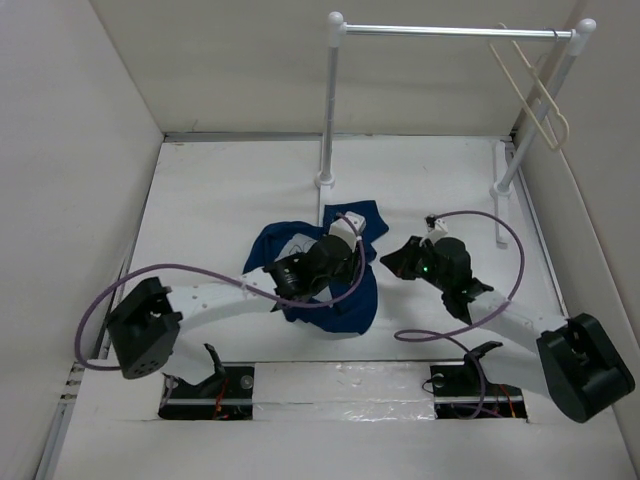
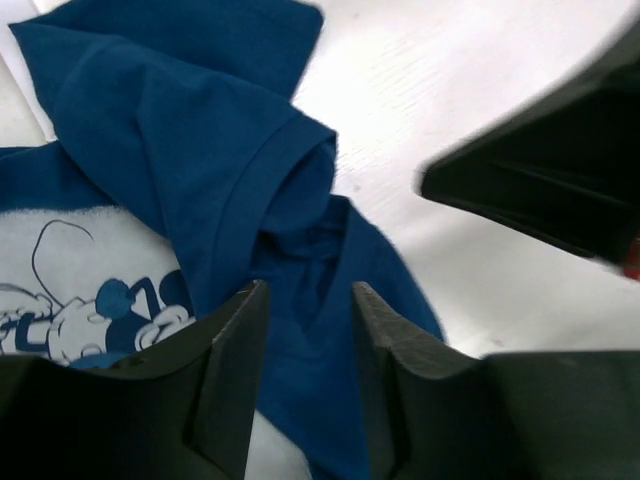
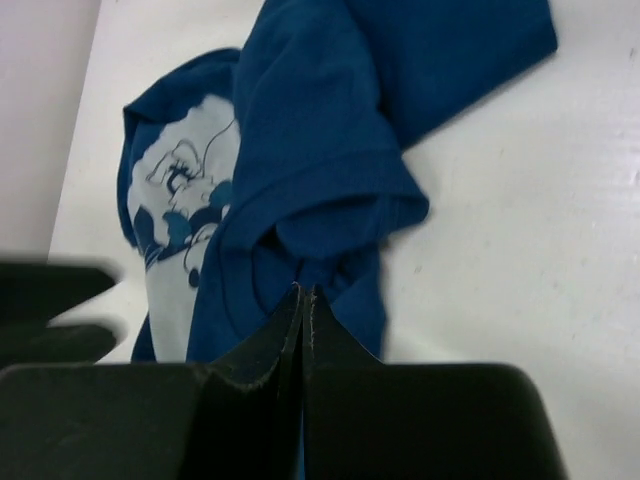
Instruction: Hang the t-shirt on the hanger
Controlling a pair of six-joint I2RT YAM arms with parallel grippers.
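Note:
A navy t-shirt (image 1: 340, 315) with a pale printed patch lies crumpled on the white floor. Its print shows in the left wrist view (image 2: 100, 310) and the right wrist view (image 3: 180, 190). My left gripper (image 1: 350, 262) is over the shirt's right part; in its wrist view (image 2: 310, 310) the fingers are part open, with cloth seen below the gap. My right gripper (image 1: 392, 262) stands just right of the shirt, shut (image 3: 302, 310), with nothing seen between its fingers.
A white rail on posts (image 1: 329, 100) stands at the back. A beige hanger (image 1: 540, 100) hangs at its right end. The floor is clear at back left (image 1: 200, 190). A purple cable loops over each arm.

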